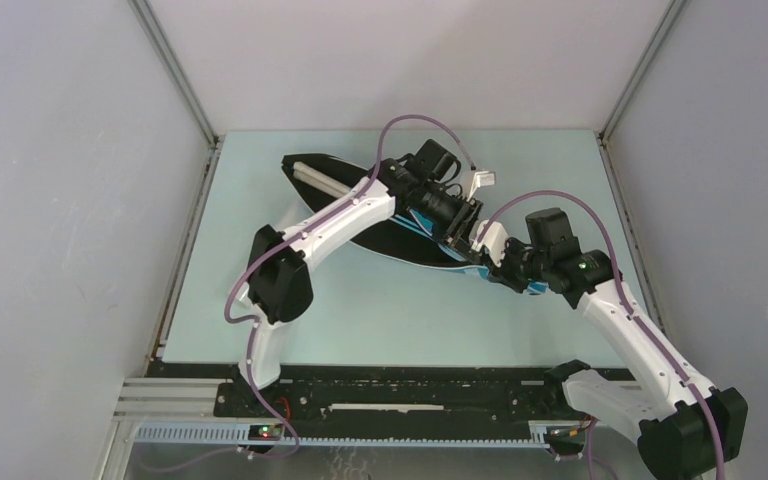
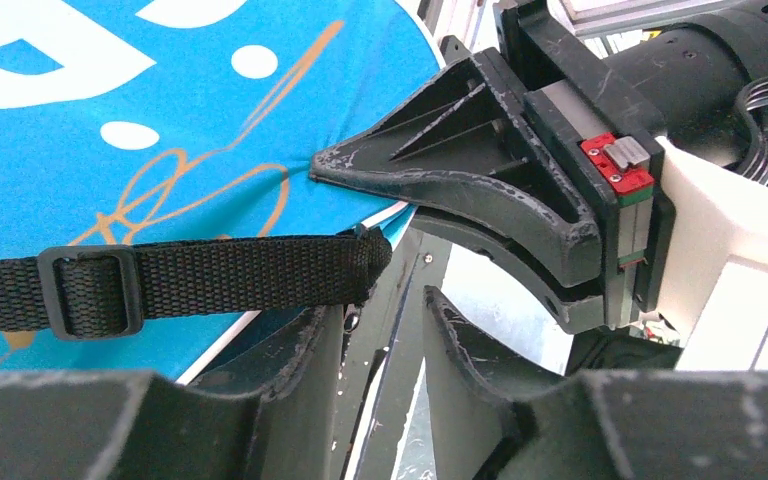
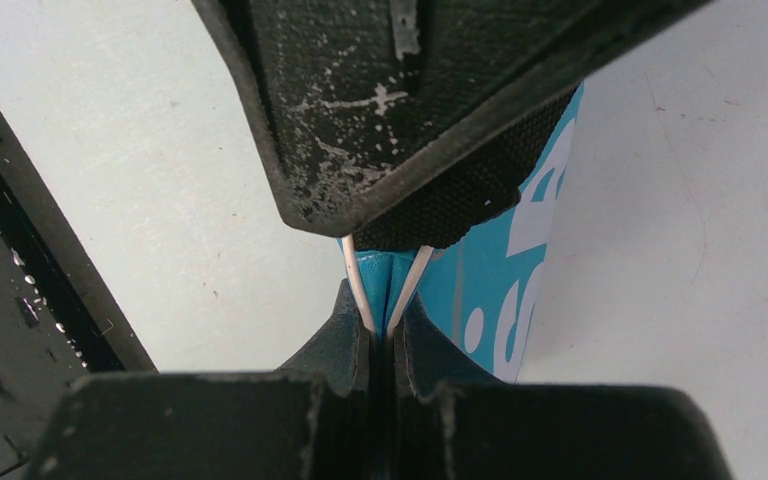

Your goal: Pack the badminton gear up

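Observation:
The badminton bag, black and blue with white tubes inside, lies open on the table. My left gripper is part open at the bag's blue cover, beside a black strap with a buckle; whether the strap's end is between its fingers is unclear. My right gripper is shut on the bag's blue edge with pale piping, at the bag's right end. In the left wrist view the right gripper's black body sits just beside the strap.
The two arms meet closely over the bag's right half. Bare table shows in front and behind. Walls stand at back and sides.

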